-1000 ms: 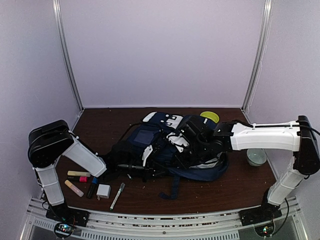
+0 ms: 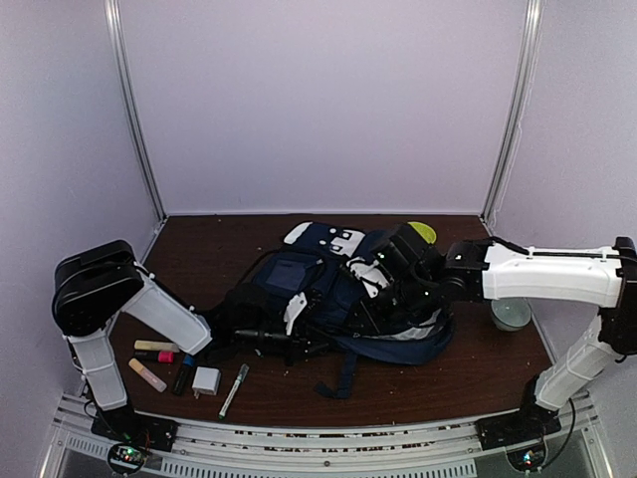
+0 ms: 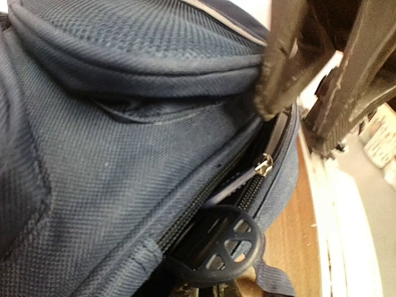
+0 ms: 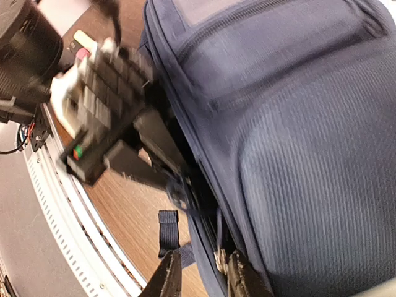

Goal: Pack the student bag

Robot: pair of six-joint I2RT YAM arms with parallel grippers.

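Note:
The navy bag (image 2: pixel 333 284) lies on the table, its front seam partly unzipped. My left gripper (image 2: pixel 317 347) is shut on a dark plastic piece (image 3: pixel 226 244) with cut-outs at the opening's edge. What that piece belongs to is unclear. A metal zipper slider (image 3: pixel 263 166) with a pale pull (image 3: pixel 232 187) sits along the opening. In the right wrist view, my right gripper has its fingers apart, and the slider (image 4: pixel 221 261) is close to the right-hand one. I see no grip on it. The bag's inside is mostly hidden.
At the front left lie a white adapter (image 2: pixel 206 380), a pen (image 2: pixel 234 390) and several small sticks and markers. A yellow-green round item (image 2: pixel 423 232) is behind the bag; a pale bowl (image 2: pixel 512 314) stands right. A loose strap (image 2: pixel 343 376) hangs forward onto clear table.
My right arm has shifted to the right along the bag over the last second. My left arm and the bag look nearly still.

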